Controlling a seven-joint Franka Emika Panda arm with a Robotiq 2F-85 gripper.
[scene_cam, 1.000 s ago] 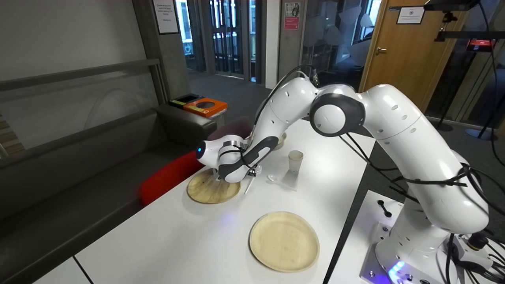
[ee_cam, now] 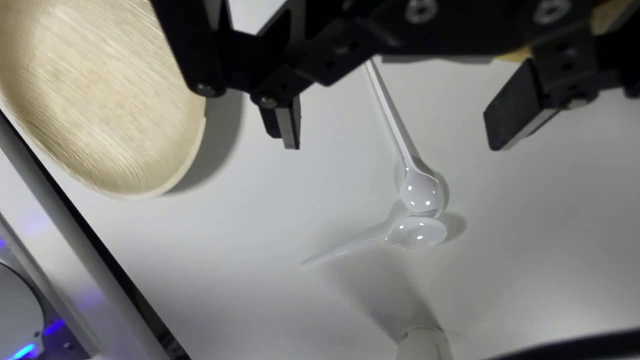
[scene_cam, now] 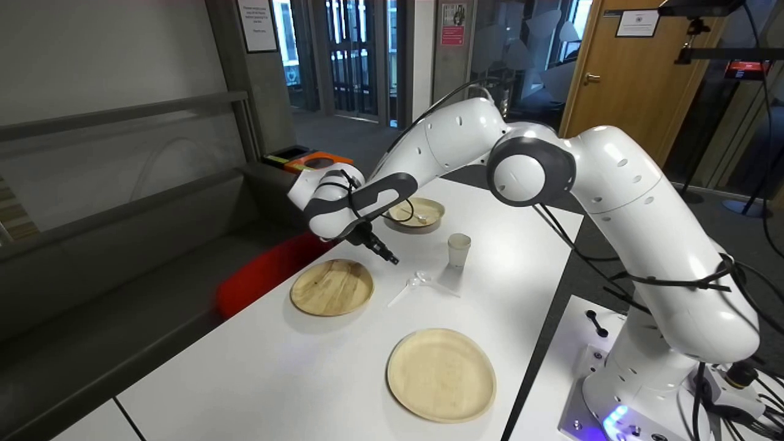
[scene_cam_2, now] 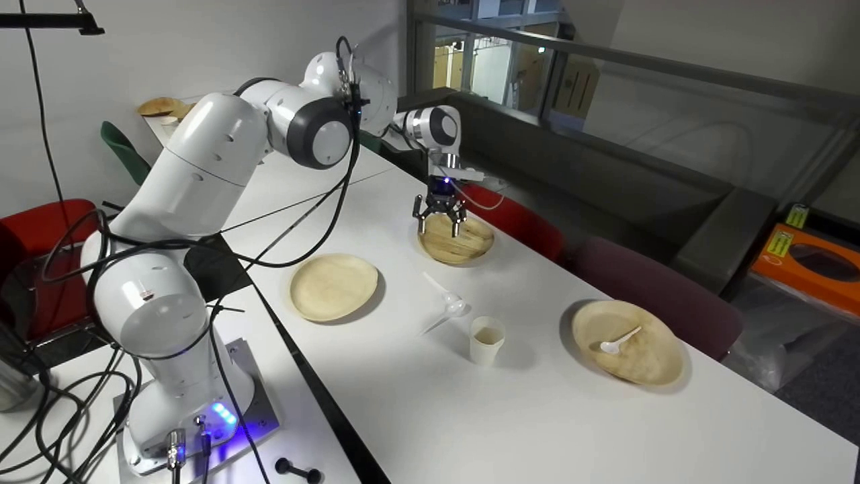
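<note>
My gripper is open above the table, with nothing between its fingers. Below it in the wrist view, one white spoon and a second white spoon lie on the tabletop with their bowls close together and their handles spread apart. In exterior view 2 the gripper appears in front of a wood-grained plate. The spoon pair lies between that plate and a white cup, which stands upright.
A pale plate sits empty near the robot's base. Another plate holds a white spoon. A red chair stands against the table's far side. Bare tabletop surrounds the cup.
My gripper has risen from low over the table beside the wood-grained plate. One spoon, earlier beside the gripper, now lies farther right, its bowl against the other's. Cup and plates have not moved.
</note>
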